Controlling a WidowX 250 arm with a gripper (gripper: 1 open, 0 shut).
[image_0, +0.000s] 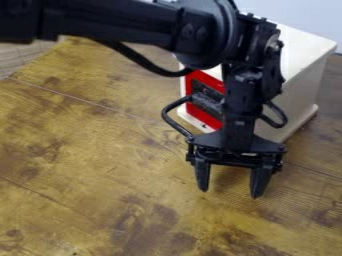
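Observation:
The black gripper hangs low over the wooden floor in front of a white box, pointing down with its two fingers apart and nothing visible between them. The box has a red-framed front with a dark grey panel inside, partly hidden behind the arm and its cables.
The wooden floor is clear to the left and in front of the gripper. A pale wall shows behind the box at the top right.

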